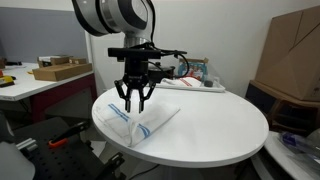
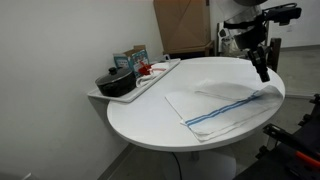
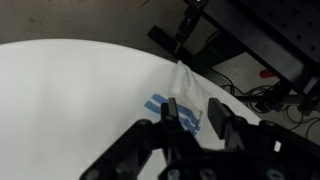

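A white towel with blue stripes (image 1: pixel 115 118) lies on the round white table, near its front left edge in exterior view 1. In exterior view 2 the towel (image 2: pixel 213 104) is spread mostly flat, with its stripes running toward the right edge. Above it, my gripper (image 1: pixel 134 107) points down with its fingers apart, and nothing shows held between them. The wrist view has a towel end (image 3: pixel 186 84) at the table's edge, partly covered by the dark fingers.
A tray (image 2: pixel 143 87) bearing a black pot (image 2: pixel 116 80) and a box stands at the table's far side. Bare white tabletop (image 1: pixel 215 125) stretches to the right in exterior view 1. Cardboard boxes (image 1: pixel 62 70) sit on a side surface at left.
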